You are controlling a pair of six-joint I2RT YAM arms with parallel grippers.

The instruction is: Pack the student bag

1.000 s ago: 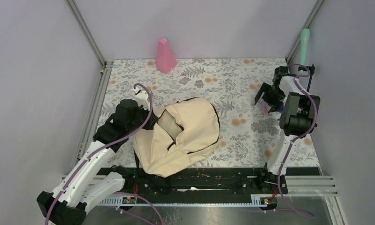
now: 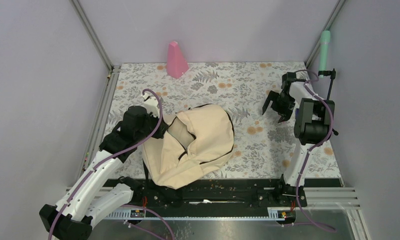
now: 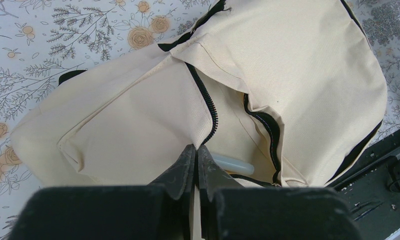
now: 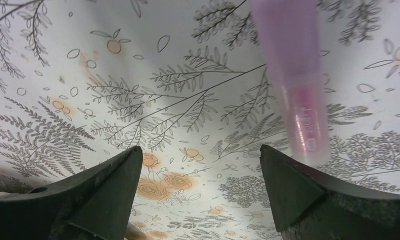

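The beige bag [image 2: 204,132] lies on the left half of the table with its black-zipped mouth partly open. My left gripper is shut on the cloth at the mouth's zipper edge. Through the opening, a pale bluish rod-like thing [image 3: 233,164] shows inside the bag. Over at the right, my right gripper stands open above the table with nothing between its fingers. A pink-purple highlighter-like pen [image 4: 305,117] lies below it, nearer its right finger and outside the gap; in the top view the gripper mostly hides this pen.
A pink cone-shaped block [image 2: 176,61] stands at the back left. Beneath the right arm, a bit of something blue [image 2: 297,113] peeks out. Bare patterned tabletop [image 2: 250,90] lies between the bag and the right arm.
My right gripper has shifted a little to the left in the top view, covering the pink pen there. The left arm and the bag have stayed still.
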